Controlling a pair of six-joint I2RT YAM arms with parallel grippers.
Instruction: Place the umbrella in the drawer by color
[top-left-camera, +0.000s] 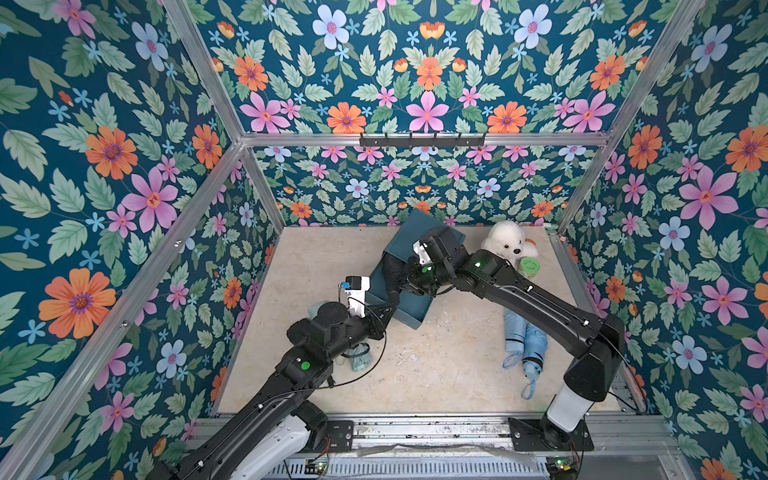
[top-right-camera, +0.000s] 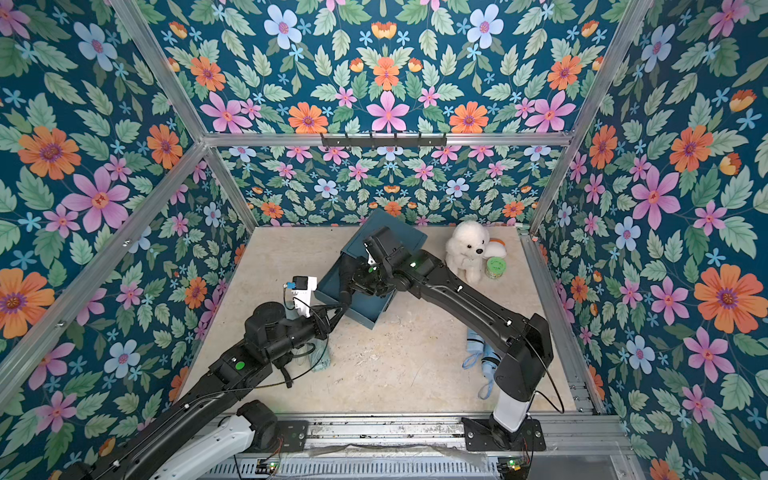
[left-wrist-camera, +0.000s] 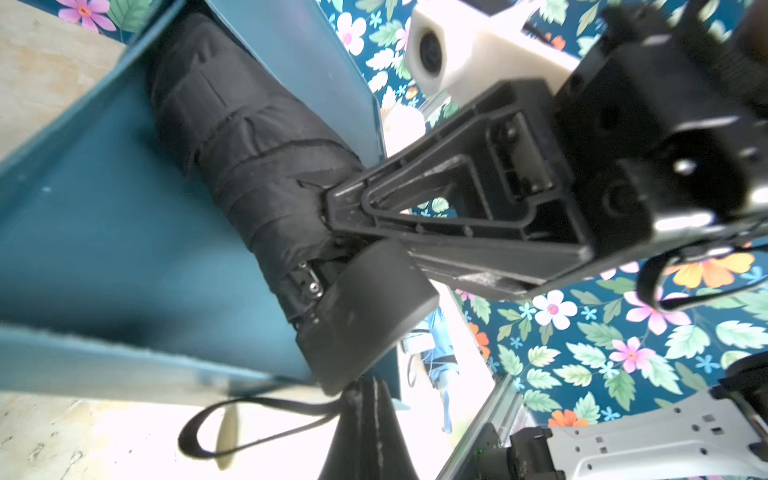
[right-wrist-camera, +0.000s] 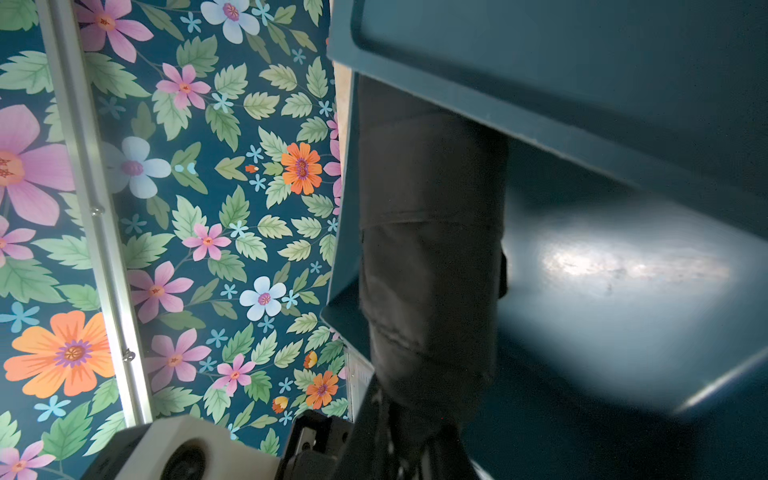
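A folded black umbrella (left-wrist-camera: 248, 160) lies lengthwise in the blue drawer box (left-wrist-camera: 120, 256), its handle end at the near side with a strap hanging out. My right gripper (top-left-camera: 416, 272) is over the box at the umbrella; in the left wrist view its fingers reach against the fabric, their gap hard to see. My left gripper (top-left-camera: 382, 316) is at the box's near left, shut, just below the handle (left-wrist-camera: 368, 312). Two light blue umbrellas (top-left-camera: 528, 344) lie right of the box. A teal item (top-right-camera: 318, 352) lies partly under my left arm.
A white plush dog (top-right-camera: 468, 248) and a green jar (top-right-camera: 496, 265) stand at the back right. The table (top-left-camera: 304, 256) is clear at the back left. The frame rails edge the workspace.
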